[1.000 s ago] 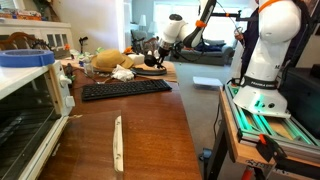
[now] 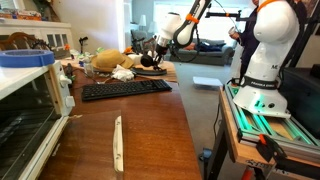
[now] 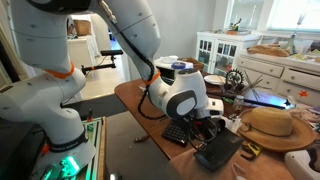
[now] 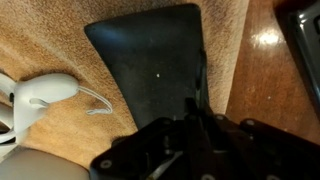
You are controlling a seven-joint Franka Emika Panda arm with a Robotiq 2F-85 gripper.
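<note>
A flat black panel (image 4: 150, 60), wider at one end, lies at a slant over the tan towel in the wrist view. My gripper is shut on its right-hand edge; the dark fingers blend with the panel, so the exact contact is hard to see. In exterior view 2 the same black panel (image 3: 218, 150) appears tilted just below the gripper. Whether it is clear of the towel cannot be told.
Close by is a black keyboard (image 3: 178, 132), which also spans the table in exterior view 1. A tan hat (image 3: 275, 123) lies on the panel's other side. A small white object with a looped cord (image 4: 45, 90) rests on the towel. Bare brown tabletop (image 2: 160, 130) extends toward the front.
The arm has shifted only slightly at the far end of the table. Keyboard, hat and other objects stay where they were.
</note>
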